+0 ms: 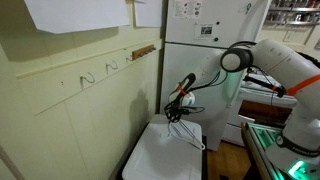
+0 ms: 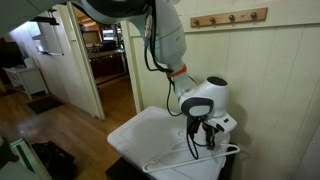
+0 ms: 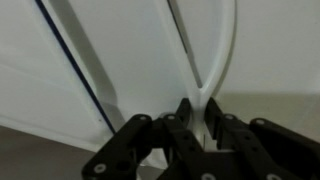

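A white plastic clothes hanger (image 3: 228,40) runs down between the black fingers in the wrist view. My gripper is shut on it close to where its bars meet. In exterior view 2 the hanger (image 2: 185,160) spreads low over the front of the white tabletop (image 2: 135,132), and the gripper (image 2: 207,143) points down at its right part. Exterior view 1 shows the gripper (image 1: 173,119) small at the table's far end, with the hanger (image 1: 186,136) reaching toward the camera. Whether the hanger touches the table is hard to tell.
Along the cream wall runs a wooden rail (image 2: 245,19) with several pegs; metal hooks (image 1: 88,77) are mounted nearer the camera. A white refrigerator (image 1: 195,65) stands behind the arm. The tabletop's near half is bare in exterior view 1.
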